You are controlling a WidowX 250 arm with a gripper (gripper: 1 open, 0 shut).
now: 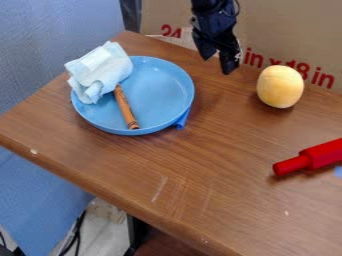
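My black gripper (223, 55) hangs at the top centre above the back of the wooden table, between a blue plate and a yellow round object (279, 86); whether it is open or shut is unclear. The blue plate (166, 95) holds a white cloth (98, 68) on its upper left and an orange-brown stick (126, 106). A small blue item (185, 118) sits at the plate's right edge.
A red cylinder (311, 157) lies at the right edge of the view. The table (181, 190) is clear at the front. Its left edge drops off beside blue padding; cardboard stands behind.
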